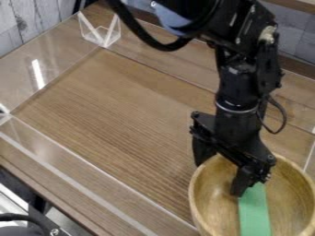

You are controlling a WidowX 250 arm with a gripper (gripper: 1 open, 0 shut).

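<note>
The black gripper (231,152) hangs over a tan oval bowl (209,198) at the lower right of the camera view, its fingers low at the bowl's back rim. A green rectangular object (253,212) lies in the bowl, its upper end just below the right finger. Whether anything is between the fingers cannot be made out.
A wooden tabletop (110,120) is clear to the left and behind. A clear plastic stand (101,28) stands at the back left. The table's front edge runs along the lower left, with dark cables beyond it.
</note>
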